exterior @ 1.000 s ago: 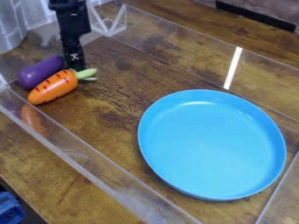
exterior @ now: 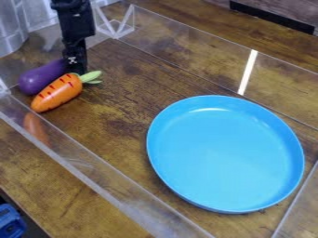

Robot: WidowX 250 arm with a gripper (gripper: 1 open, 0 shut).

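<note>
The black gripper reaches down at the upper left, its tip low beside a purple eggplant. Just in front of the eggplant lies an orange toy carrot with dark stripes and a pale green top pointing right. The gripper's fingers are small and dark here, so whether they are open or shut, or touch the eggplant, I cannot tell.
A large blue plate fills the right side of the wooden table. Clear plastic walls run along the left and front. A blue object sits at the lower left corner. The middle of the table is clear.
</note>
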